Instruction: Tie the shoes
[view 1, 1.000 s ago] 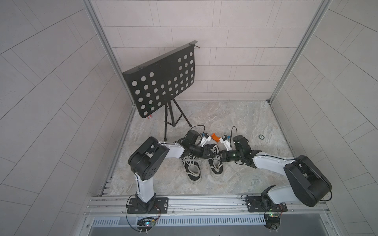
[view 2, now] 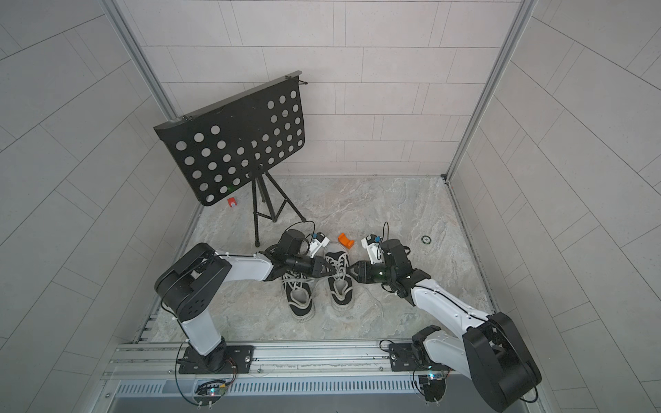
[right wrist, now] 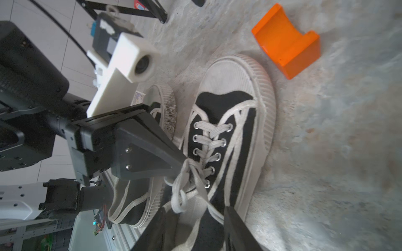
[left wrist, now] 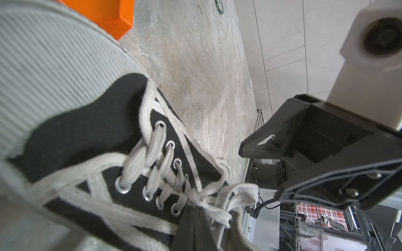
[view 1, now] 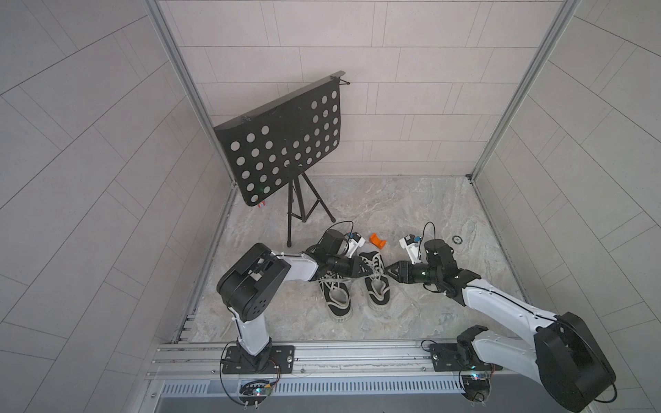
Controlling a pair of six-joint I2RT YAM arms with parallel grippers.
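Two black-and-white sneakers stand side by side, toes away from me: a left shoe (view 1: pixel 336 303) and a right shoe (view 1: pixel 379 294). My left gripper is shut over the right shoe's upper eyelets, its fingertips together against the bunched white lace (left wrist: pixel 234 198). In the right wrist view a lace loop (right wrist: pixel 181 188) hangs at the tip of that gripper; whether any lace is pinched I cannot tell. Just right of the same shoe, my right gripper is open. A lace strand (right wrist: pixel 212 211) runs toward one of its fingers (right wrist: pixel 236 234).
Beyond the right shoe's toe lies an orange block (right wrist: pixel 289 41). A black music stand (view 1: pixel 292 137) rises at the back left. Farther right there is a small dark ring (view 1: pixel 457 239) on the floor. Open floor (view 1: pixel 427 316) extends right of the shoes.
My right gripper has moved away to the right from the right shoe, its arm swinging outward. The left arm has shifted slightly left. Both shoes stay in place.
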